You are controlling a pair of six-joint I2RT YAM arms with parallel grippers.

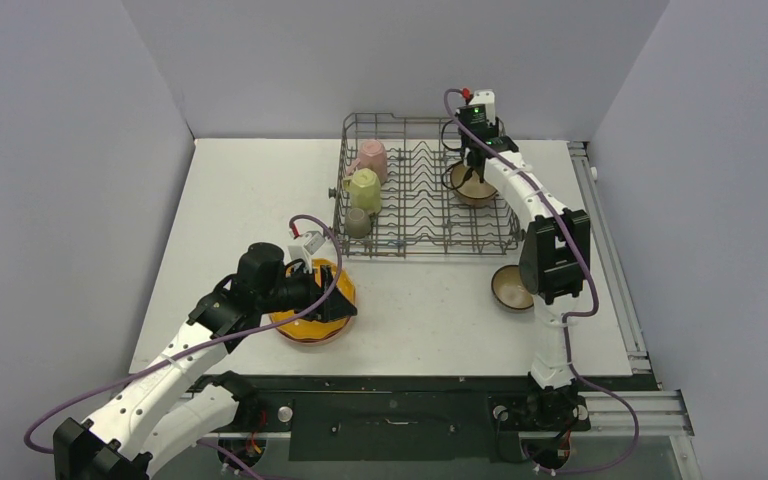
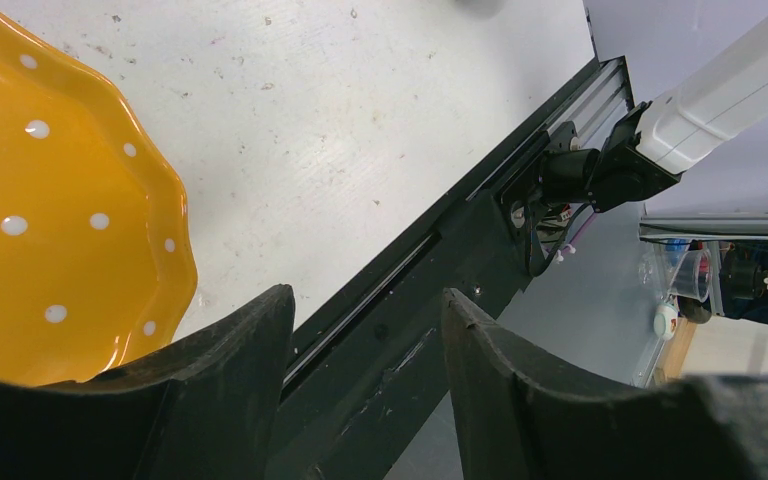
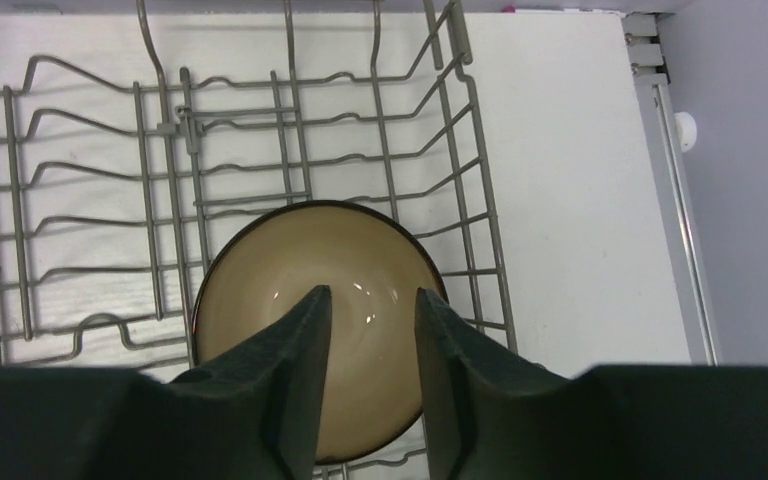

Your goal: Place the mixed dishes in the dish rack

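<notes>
A brown bowl (image 3: pixel 330 290) lies in the right part of the wire dish rack (image 1: pixel 425 240). Over it, my right gripper stands part open, its fingers apart, with no grip on the bowl showing. A second brown bowl (image 1: pixel 511 288) sits on the table in front of the rack. On the left, the yellow plate (image 2: pixel 70 230) with white dots rests on the table, stacked on something whose pale rim shows below. My left gripper hangs above the plate's right side, part open and empty. In the rack's left side are a pink mug (image 1: pixel 371 158), a green mug (image 1: pixel 364 190) and a grey cup (image 1: pixel 357 223).
The middle and right rows of the rack's tines (image 1: pixel 422 190) are empty apart from the bowl. Clear table (image 1: pixel 420 320) lies between the plate and the second bowl. Walls close in at the back and both sides.
</notes>
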